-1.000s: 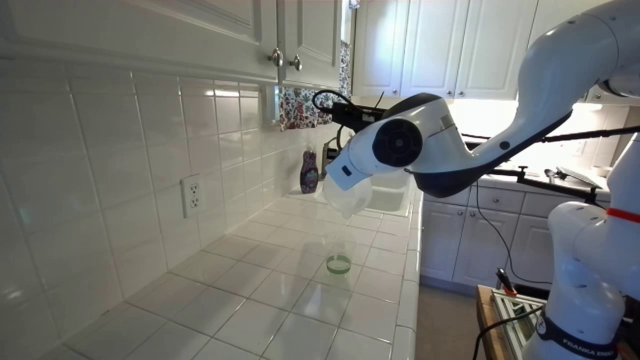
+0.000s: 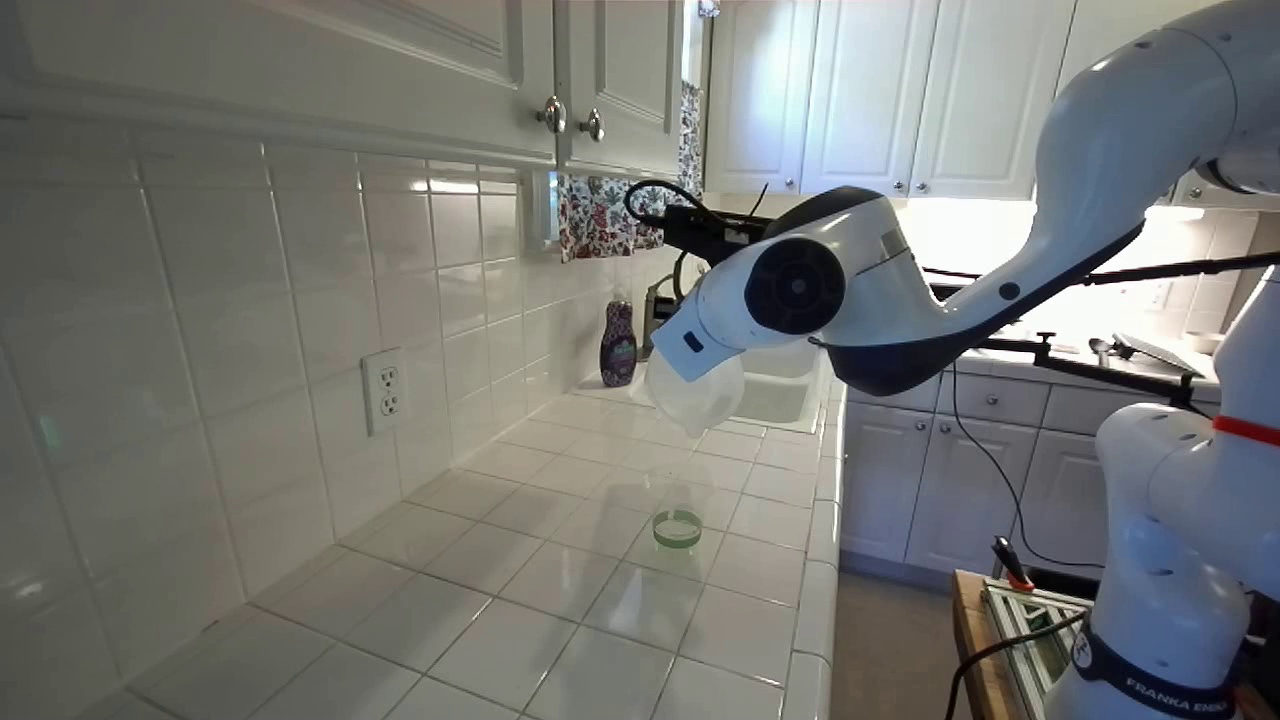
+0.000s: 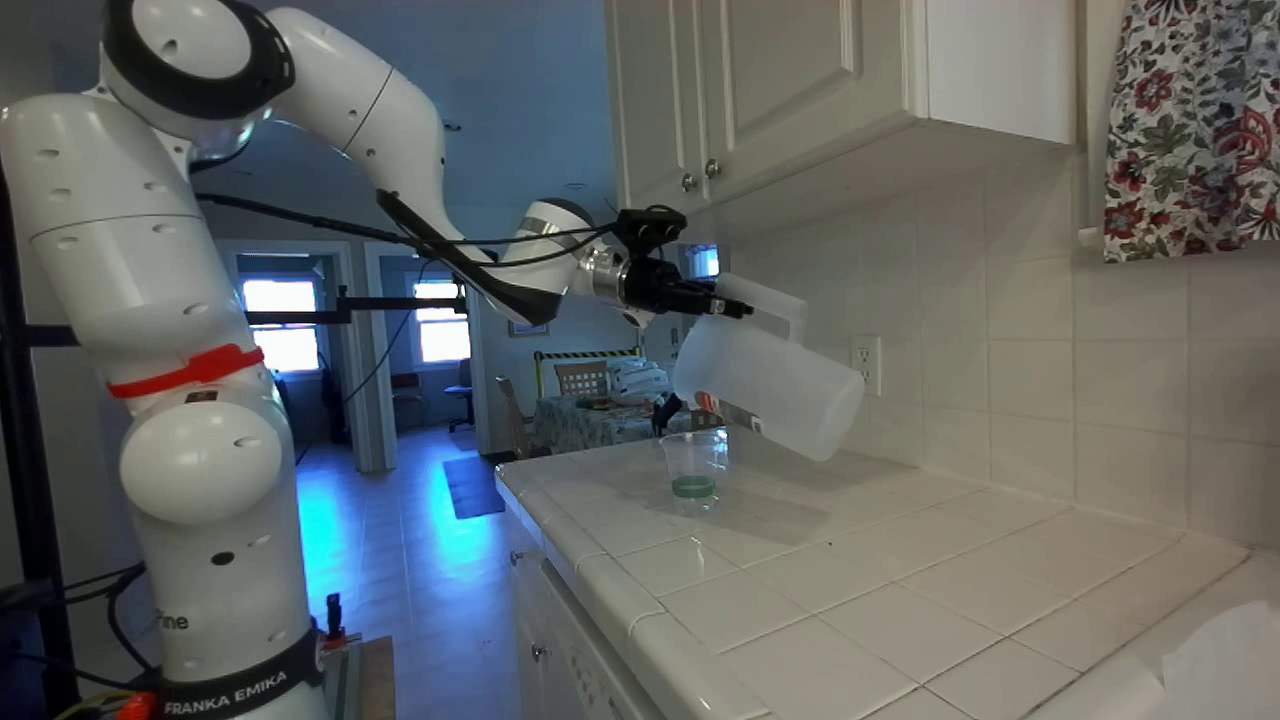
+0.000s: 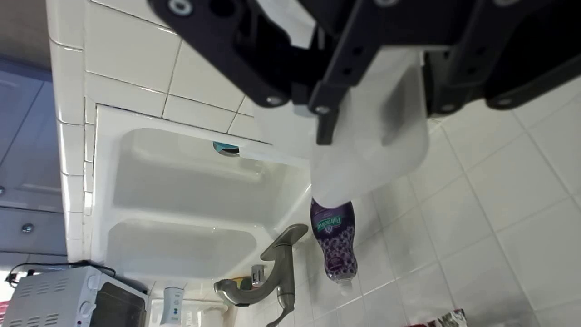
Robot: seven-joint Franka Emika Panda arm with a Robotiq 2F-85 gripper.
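A translucent white pitcher hangs tilted above the counter, its handle uppermost in exterior view 2. My gripper is shut on the pitcher at its handle side; the exact contact is hard to see. In the wrist view, the cloudy pitcher body fills the space around the dark fingers. A clear cup stands upright on the tiles, green showing at its bottom. From exterior view 1, the pitcher's lower edge appears above the cup's green base, with a gap between.
A purple soap bottle stands by the wall near the white sink and faucet. Upper cabinets overhang the counter. The near counter tiles are bare, and the tiled wall bounds one side.
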